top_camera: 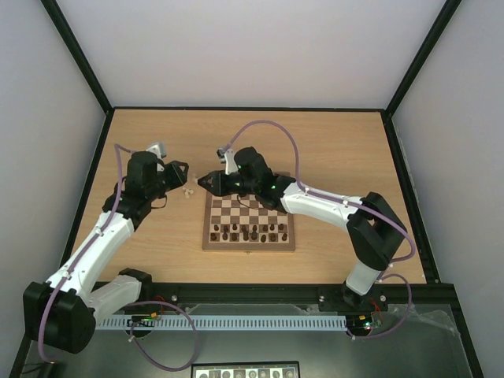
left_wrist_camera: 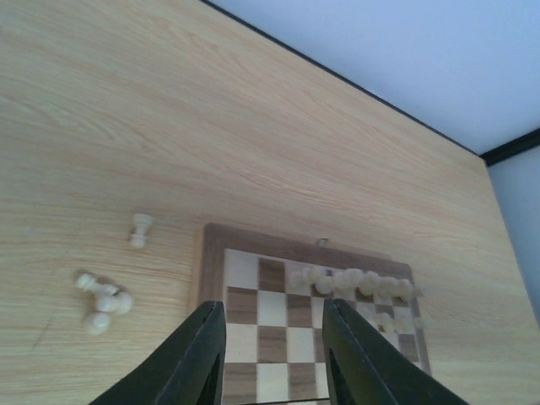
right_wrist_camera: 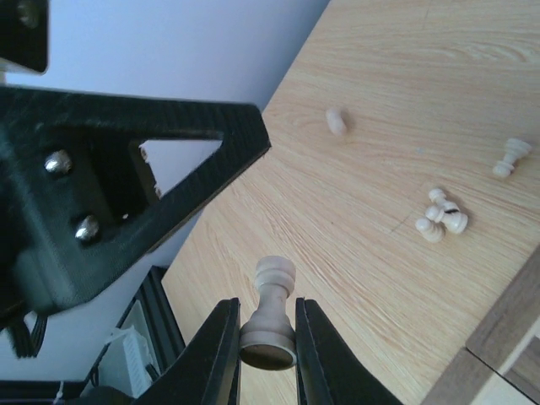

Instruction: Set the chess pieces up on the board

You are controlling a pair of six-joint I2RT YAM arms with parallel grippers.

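A white chess piece (right_wrist_camera: 272,291) is pinched between the fingertips of my right gripper, its broad base turned toward the camera. My left gripper has its fingers apart and empty. Seen from the top, the left gripper (top_camera: 186,169) and right gripper (top_camera: 201,182) face each other with a small gap, left of the chessboard (top_camera: 248,245). Dark pieces (top_camera: 245,233) stand in rows on the board's near side. White pieces (left_wrist_camera: 350,280) line its far side, mostly hidden by the right arm in the top view.
Several loose white pieces (right_wrist_camera: 443,216) lie clustered on the table left of the board, with another white piece (right_wrist_camera: 511,156) near them. One more white piece (right_wrist_camera: 336,121) lies farther off. Part of the left gripper fills the right wrist view's upper left. The table's back is clear.
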